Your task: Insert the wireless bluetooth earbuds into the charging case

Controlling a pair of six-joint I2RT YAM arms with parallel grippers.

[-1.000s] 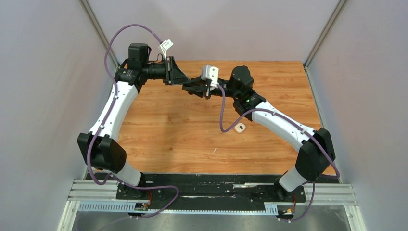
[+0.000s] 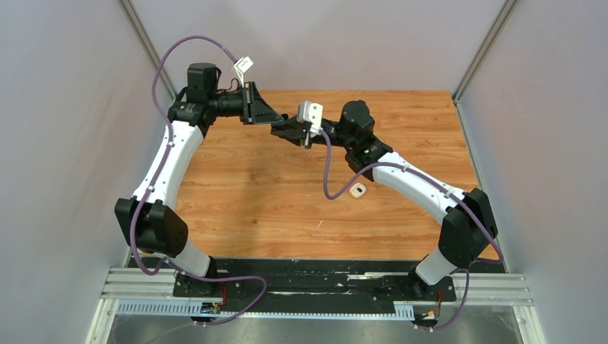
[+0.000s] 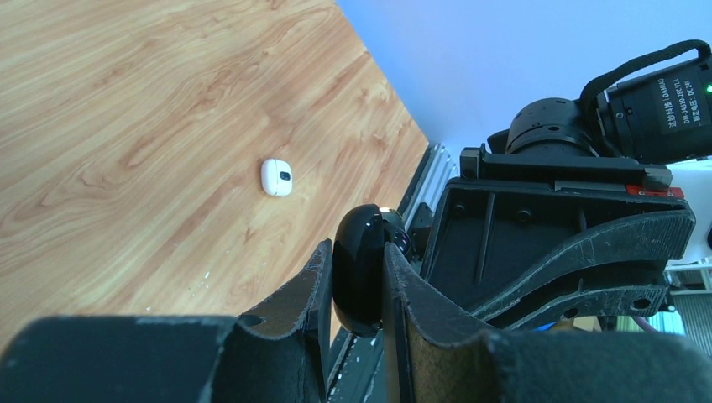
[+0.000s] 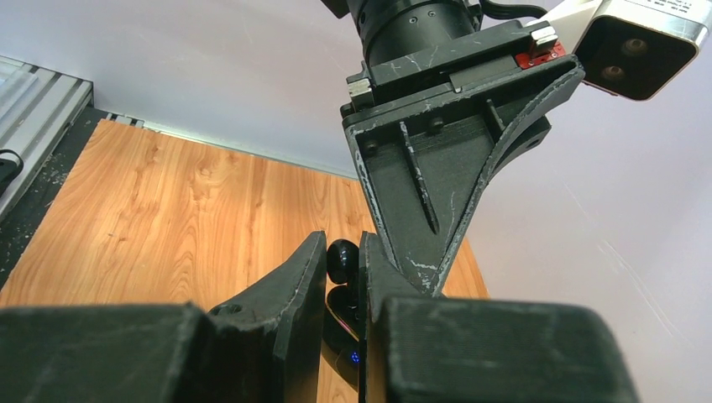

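Observation:
Both grippers meet in mid-air at the centre back of the top view. My left gripper [image 2: 279,120] is shut on a glossy black object [image 3: 358,269], seen upright between its fingers in the left wrist view. My right gripper is shut on a black piece, with a small rounded black earbud [image 4: 341,262] showing above a larger glossy dark body with a blue light [image 4: 340,344]. Which piece is the case and which the earbud is partly hidden by the fingers.
A small white case-like object [image 2: 358,190] lies on the wooden board [image 2: 272,208] at centre right. The rest of the board is clear apart from a tiny white scrap.
Over the last second my left gripper has shifted slightly left and up in the top view. The right arm has moved very slightly; the grippers remain close together.

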